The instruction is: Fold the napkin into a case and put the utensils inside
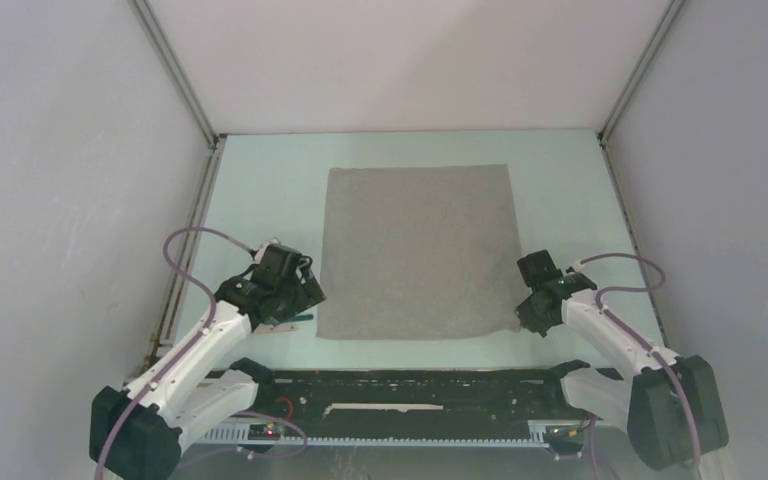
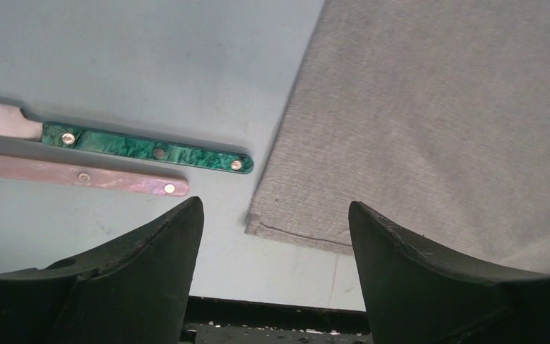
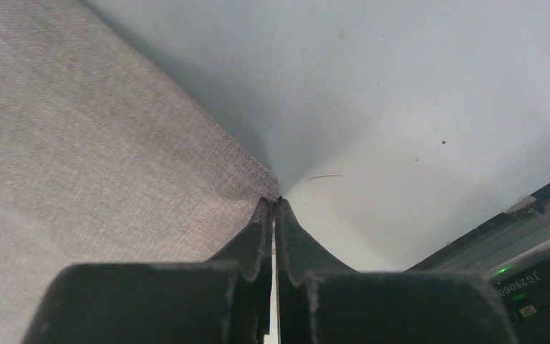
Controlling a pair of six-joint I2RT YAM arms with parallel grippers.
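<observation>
The grey napkin (image 1: 420, 250) lies spread out flat in the middle of the table, apart from its near right corner. That corner (image 3: 254, 188) is pinched by my right gripper, whose fingertips are shut on the cloth. Over the near left corner of the napkin (image 2: 308, 193), my left gripper hangs open with nothing between its fingers. Left of the napkin lie two utensils side by side: a knife with a green handle (image 2: 150, 148) and one with a pink handle (image 2: 107, 178). Their far ends run out of the left wrist view.
Bare table (image 1: 270, 190) shows left of the napkin, with a narrower strip to its right. A dark rail (image 1: 400, 390) runs along the front edge. Walls stand at the left, right and back.
</observation>
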